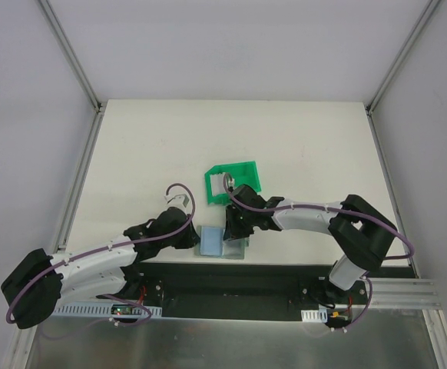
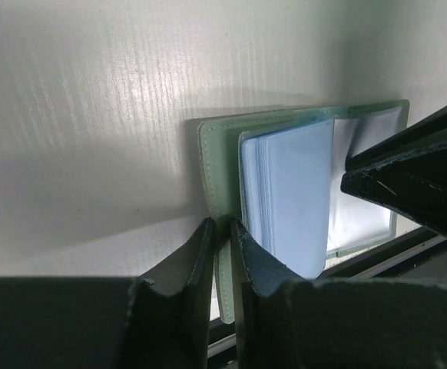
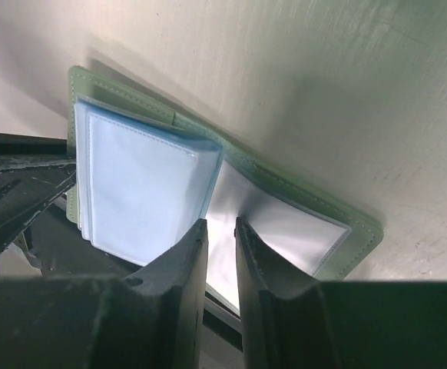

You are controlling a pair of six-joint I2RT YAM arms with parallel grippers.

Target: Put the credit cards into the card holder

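Note:
The card holder lies open near the table's front edge, its green cover (image 2: 222, 146) flat around light blue pages (image 1: 212, 241) on the left and a whitish sleeve (image 3: 273, 219) on the right. My left gripper is shut on the thin left edge of the cover. Over the whitish sleeve, close beside the blue pages, stands my right gripper. A narrow gap shows between its fingertips; whether anything thin is pinched there I cannot make out. Behind the holder, a green tray (image 1: 246, 171) contains a pale flat item (image 1: 217, 184), perhaps cards.
The right forearm (image 1: 300, 217) crosses in front of the tray, and the two grippers are close together over the holder. Bare table (image 1: 170, 134) extends to the back and both sides. The table's front edge is just beyond the holder.

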